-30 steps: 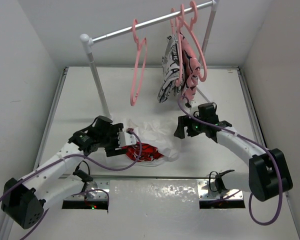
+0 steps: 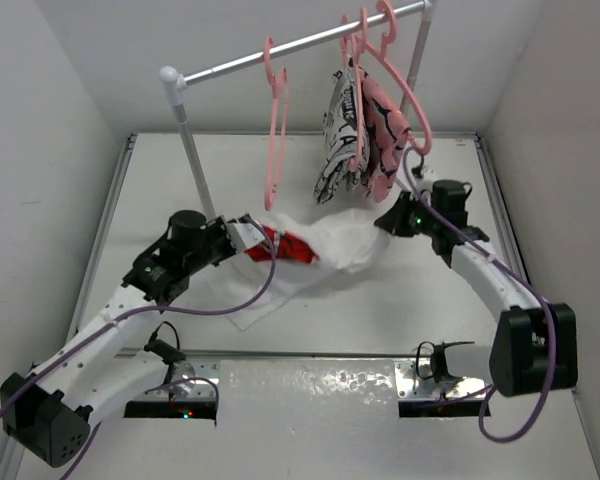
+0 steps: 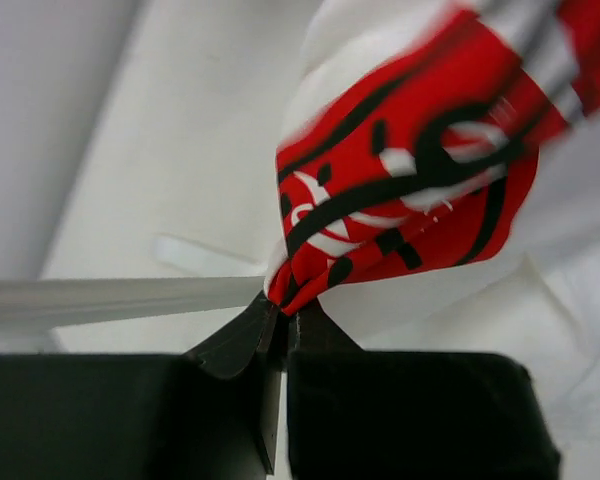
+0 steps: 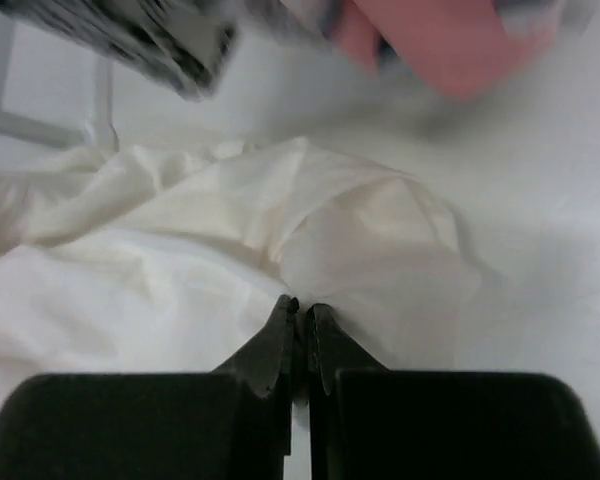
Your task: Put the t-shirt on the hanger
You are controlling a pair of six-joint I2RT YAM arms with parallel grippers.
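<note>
A white t-shirt with a red printed patch (image 2: 290,248) stretches between my two grippers above the table. In the left wrist view, my left gripper is shut on the shirt, with the red print (image 3: 400,190) rising from its fingertips. White cloth (image 4: 360,250) comes up from between the tips of my right gripper, which is shut on it. The top view has the shirt's lower part (image 2: 270,305) hanging toward the table front. An empty pink hanger (image 2: 276,140) hangs on the rail, above and behind the shirt.
The metal rail (image 2: 300,44) spans the back. To the right hang a black-and-white patterned garment (image 2: 338,140) and a pink patterned one (image 2: 384,135), close above my right gripper, with another pink hanger (image 2: 405,90). Bare table (image 2: 435,300) lies at the right.
Both grippers have moved up and toward the back, the right one also to the right. The shirt has lifted and stretched out between them. The empty hanger has been swinging.
</note>
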